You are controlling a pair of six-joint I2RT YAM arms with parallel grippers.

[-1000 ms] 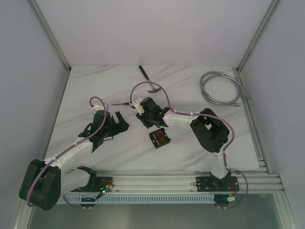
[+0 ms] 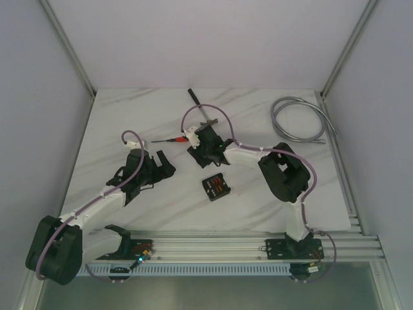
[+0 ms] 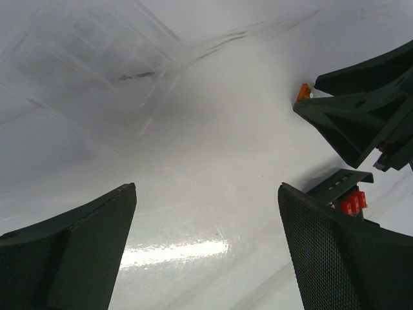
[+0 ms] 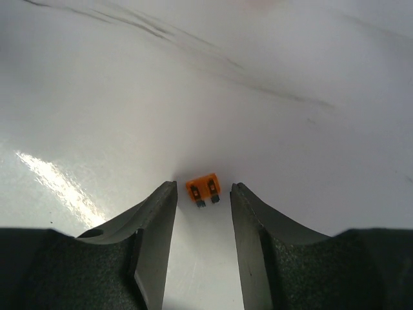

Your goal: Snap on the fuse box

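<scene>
The black fuse box [image 2: 216, 186] with red and orange fuses lies on the marble table; the left wrist view shows part of it [image 3: 335, 190] at right. A small orange fuse piece [image 4: 202, 187] lies on the table between the open fingertips of my right gripper, which hovers just behind the box in the top view. My left gripper [image 2: 164, 165] stands open over the table at left, nothing between its fingers. In the left wrist view the right gripper's dark fingers partly cover the orange piece.
A red screwdriver [image 2: 177, 139] and a hammer [image 2: 199, 103] lie at the back. A coiled grey hose [image 2: 290, 137] is at back right. The front left of the table is clear; a see-through plastic compartment box lies at the middle left.
The right arm has shifted slightly toward the back right, around the spot behind the fuse box. The left arm has stayed still.
</scene>
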